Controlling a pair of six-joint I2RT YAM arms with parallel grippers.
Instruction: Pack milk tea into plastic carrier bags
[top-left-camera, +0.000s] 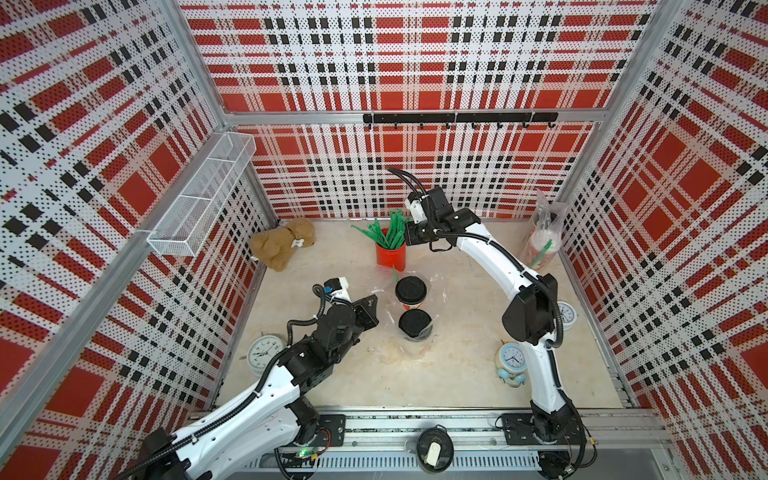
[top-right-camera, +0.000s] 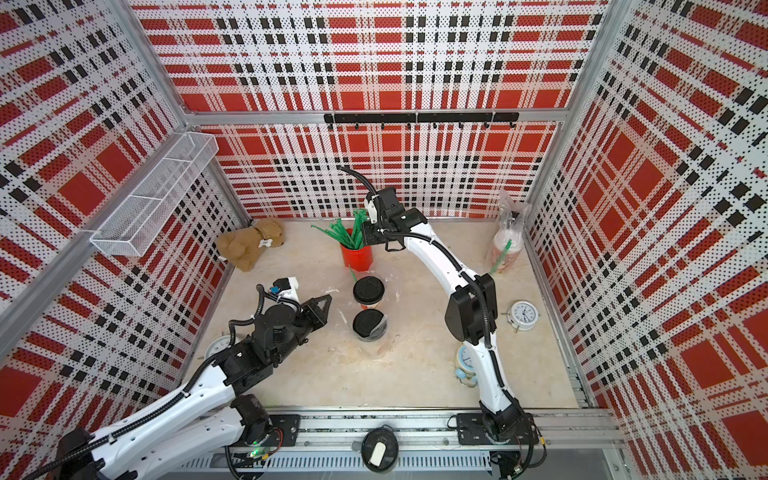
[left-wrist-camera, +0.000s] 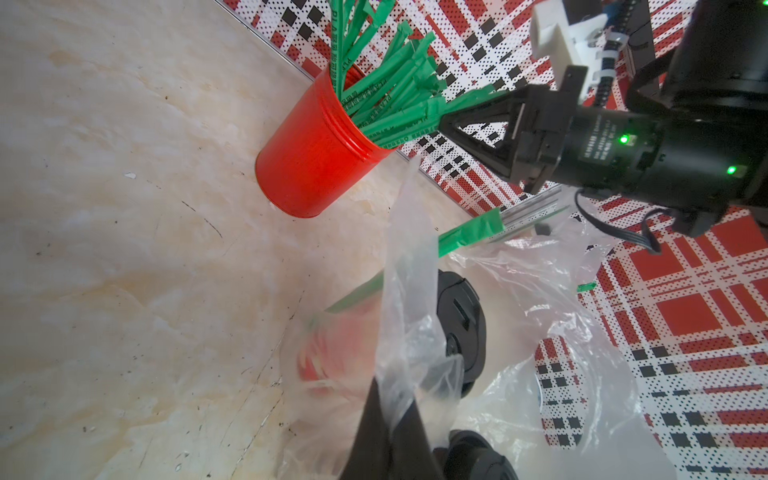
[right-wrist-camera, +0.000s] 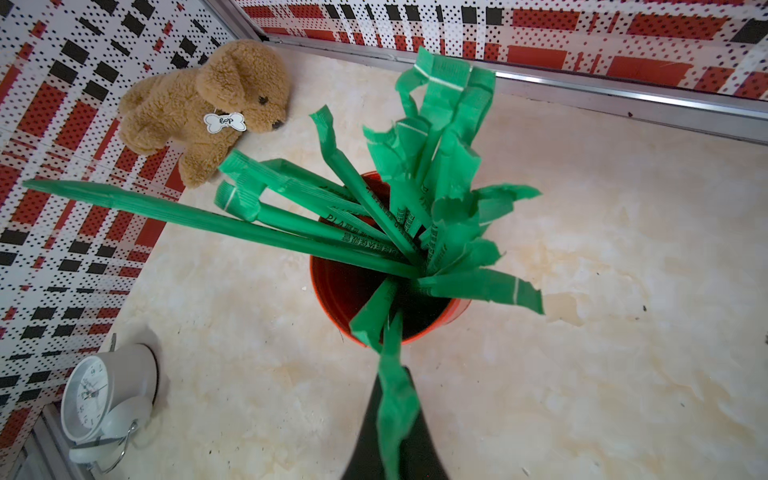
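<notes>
A clear plastic bag (left-wrist-camera: 560, 304) in mid-table surrounds two black-lidded cups (top-left-camera: 410, 289) (top-left-camera: 415, 324), with a green-wrapped straw beside them. My left gripper is shut on a thin fold of that bag at its left side. A red bucket (top-right-camera: 357, 256) behind it holds green-wrapped straws (right-wrist-camera: 400, 200). My right gripper is at the bucket's front rim, shut on the end of one green straw, as far as the blurred right wrist view shows.
A bagged drink (top-left-camera: 544, 232) stands at the back right, a plush dog (top-left-camera: 276, 244) at the back left. Clocks (top-left-camera: 265, 353) (top-left-camera: 511, 358) sit near the front corners. A wire basket (top-left-camera: 200, 196) hangs on the left wall.
</notes>
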